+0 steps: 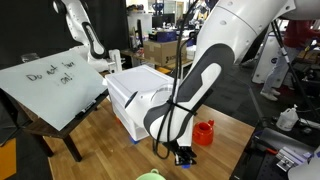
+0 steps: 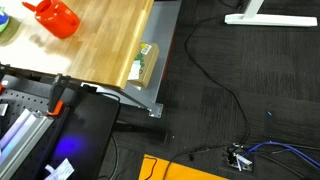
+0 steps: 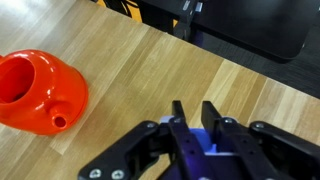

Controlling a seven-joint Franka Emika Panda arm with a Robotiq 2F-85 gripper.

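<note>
My gripper (image 1: pixel 185 158) is low over the wooden table, shut on a small blue object (image 3: pixel 202 138). In the wrist view that object shows between and behind the dark fingers, which hide much of it, so its full shape cannot be told. Below the gripper in exterior view 1, a bit of blue shows close to the tabletop; whether it touches the wood is unclear. A red pot-like vessel (image 3: pixel 42 92) with a short spout stands to the left in the wrist view, apart from the gripper. Exterior view 1 has the same red vessel (image 1: pixel 203 133) to the gripper's right.
A green bowl (image 1: pixel 152 175) sits near the front of the table, left of the gripper. The white box (image 1: pixel 146 86) stands behind the arm. Bare wood (image 3: pixel 150 75) lies between the vessel and the table edge, beside which a dark surface (image 3: pixel 265 25) shows.
</note>
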